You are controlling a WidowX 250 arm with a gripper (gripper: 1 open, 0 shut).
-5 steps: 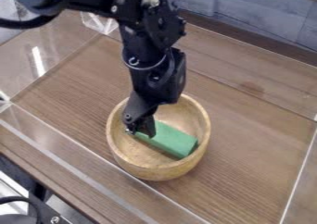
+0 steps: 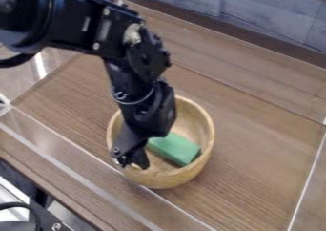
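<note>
A wooden bowl (image 2: 171,178) sits on the wooden table, holding a green block (image 2: 180,151) in its right part. My black gripper (image 2: 135,147) reaches down into the bowl's left part, over and beside the block's left end, which it partly hides. Whether its fingers grip anything is hard to see.
Bare table (image 2: 254,149) lies to the right and behind the bowl. A grey-blue wall or panel (image 2: 268,20) runs along the back right. Black cables (image 2: 19,216) lie off the table's front-left edge.
My gripper has shifted a little left. More of the green block's left end is now hidden behind it.
</note>
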